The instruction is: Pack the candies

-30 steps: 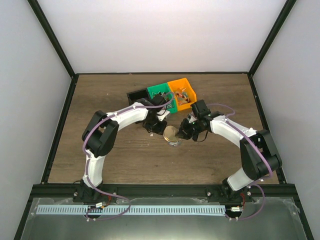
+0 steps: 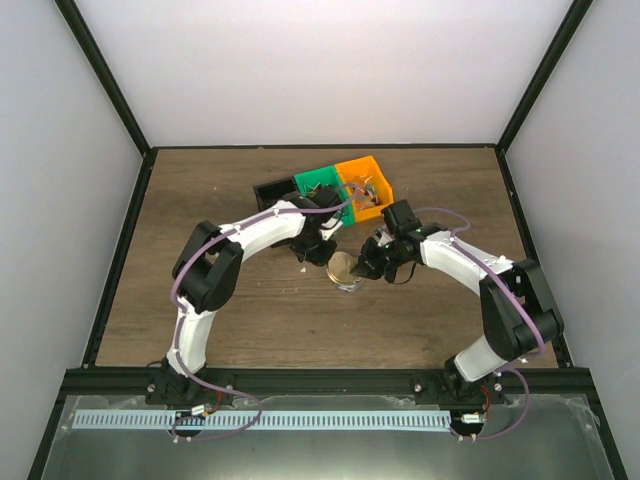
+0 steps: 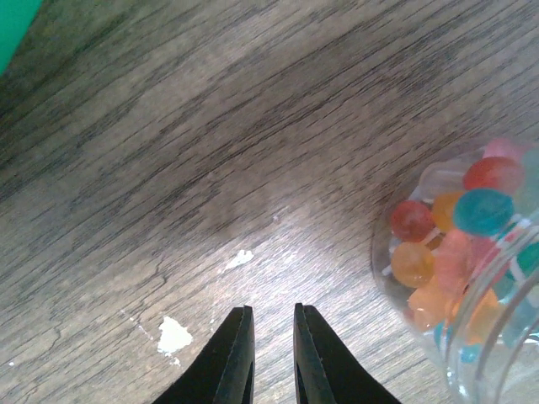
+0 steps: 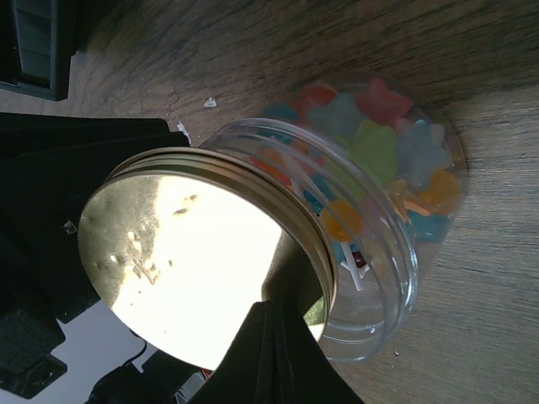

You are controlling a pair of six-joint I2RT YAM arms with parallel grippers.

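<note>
A clear round jar [image 3: 396, 252] of colorful candies [image 4: 379, 151] stands on the table, with a gold lid [image 4: 185, 252] over its mouth. In the right wrist view, the right gripper has its fingertips together in front of the lid's lower rim; whether they touch it I cannot tell. My left gripper is left of the jar, a narrow gap between its fingers and only bare wood showing there. The lid is outside the left wrist view. From above, both grippers flank the lid [image 2: 342, 267], partly covering the jar.
Behind the jar stand an orange bin [image 2: 356, 168] with several small items, a green bin [image 2: 318, 177] and a black bin [image 2: 274, 191]. White flecks [image 3: 173, 335] mark the wood beside the jar. The table's front and both sides are clear.
The left arm has shifted slightly to the right, its gripper moving a little closer to the lid. The right arm, lid and jar show no visible movement.
</note>
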